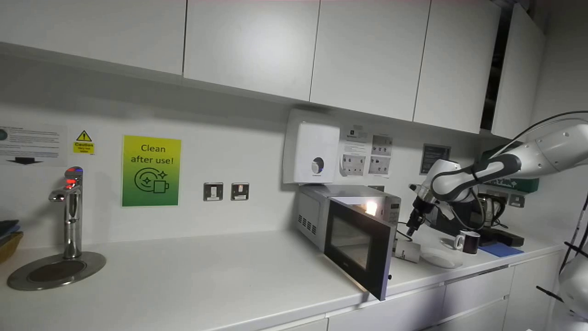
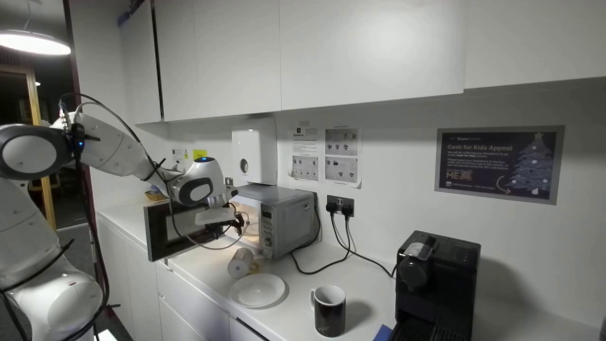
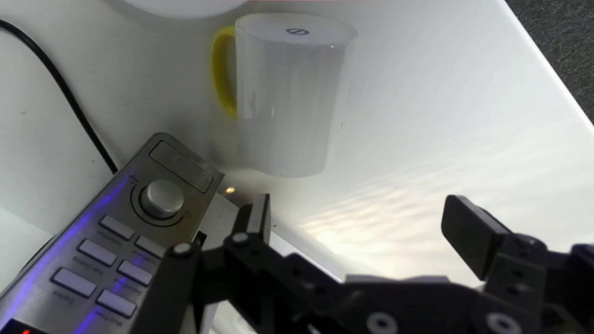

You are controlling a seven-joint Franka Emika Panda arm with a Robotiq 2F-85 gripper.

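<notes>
A white mug (image 3: 284, 105) with a yellow handle (image 3: 223, 72) lies on its side on the counter, its base visible in the wrist view. In exterior view 2 the mug (image 2: 239, 264) is beside the white plate (image 2: 258, 290), in front of the microwave. My gripper is open and holds nothing. Its fingers are apart from the mug, which lies beyond them. From exterior view 1, the gripper (image 1: 410, 231) hangs just above the mug (image 1: 408, 251). The microwave (image 2: 284, 219) stands with its door (image 1: 358, 242) swung open and its inside lit.
A dark mug (image 2: 329, 310) stands upright near the plate, with a black coffee machine (image 2: 437, 284) farther right. Black cables (image 2: 326, 270) run over the counter behind. The open door juts past the counter's front edge. Left of the microwave, the counter (image 1: 182, 276) is clear.
</notes>
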